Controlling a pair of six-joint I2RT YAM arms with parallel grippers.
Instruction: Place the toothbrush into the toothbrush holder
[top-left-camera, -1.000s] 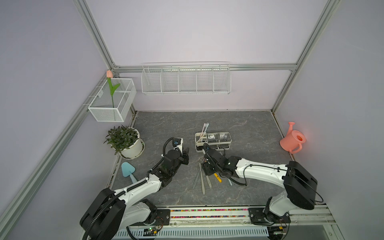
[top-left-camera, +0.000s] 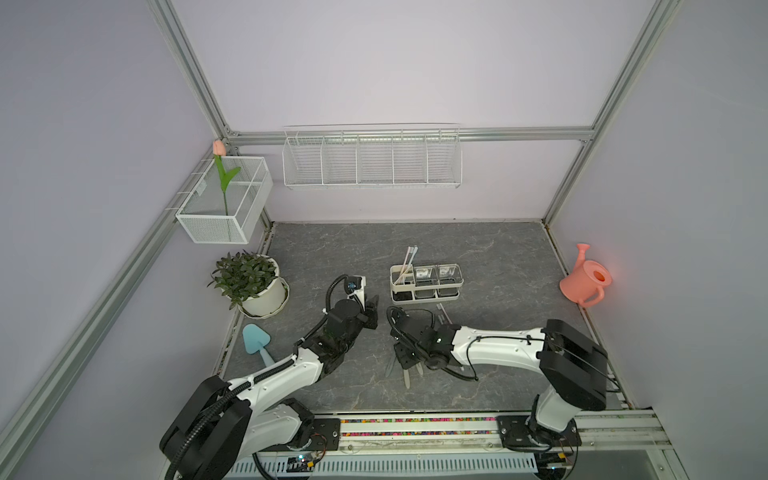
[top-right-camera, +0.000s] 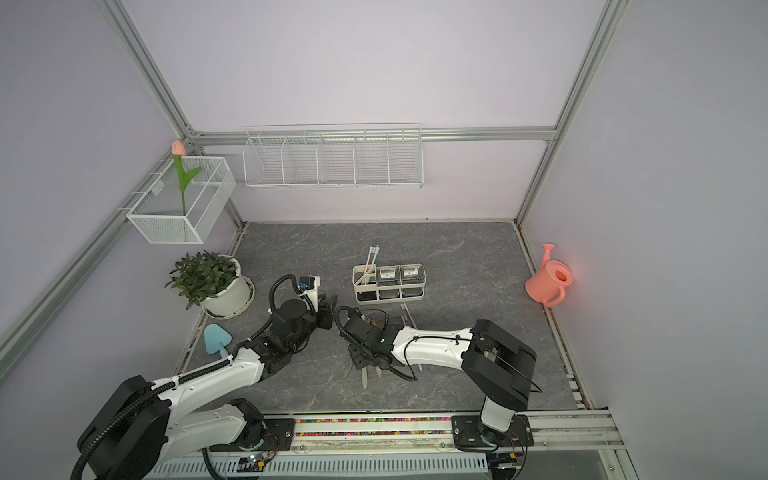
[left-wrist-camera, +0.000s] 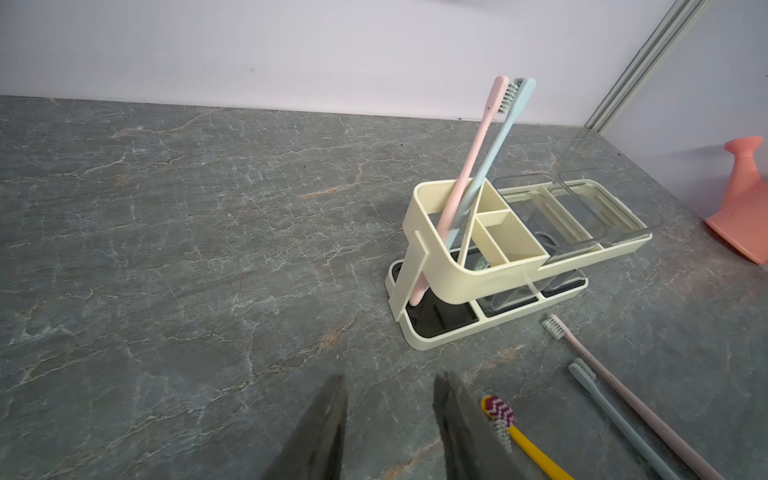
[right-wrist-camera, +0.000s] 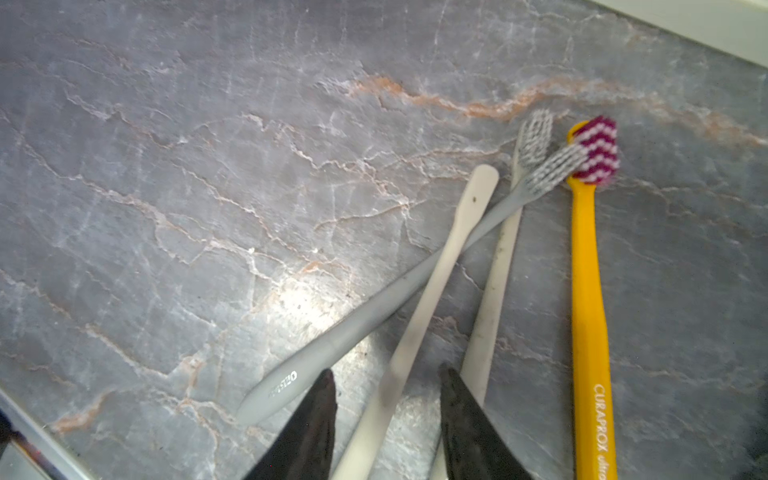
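Note:
The cream toothbrush holder (left-wrist-camera: 448, 272) stands on the counter, a pink toothbrush (left-wrist-camera: 473, 156) and a pale blue one leaning in its left section. In the right wrist view, a beige toothbrush (right-wrist-camera: 432, 288) lies across a grey toothbrush (right-wrist-camera: 352, 328). My right gripper is open above them, the beige handle running through the view between its fingers, with a gap on both sides. Beside it are a second beige toothbrush (right-wrist-camera: 496, 288) and a yellow toothbrush (right-wrist-camera: 589, 296). Left of the holder, my left gripper hovers open and empty.
Another pink toothbrush (left-wrist-camera: 632, 400) and a light blue toothbrush (left-wrist-camera: 628, 424) lie in front of the holder. A potted plant (top-left-camera: 264, 298) and blue trowel (top-left-camera: 256, 338) sit at left, a watering can (top-left-camera: 586, 281) at right. Counter behind the holder is clear.
My right arm has moved left and slightly toward the front edge; it now covers the yellow toothbrush from above. My left arm is still.

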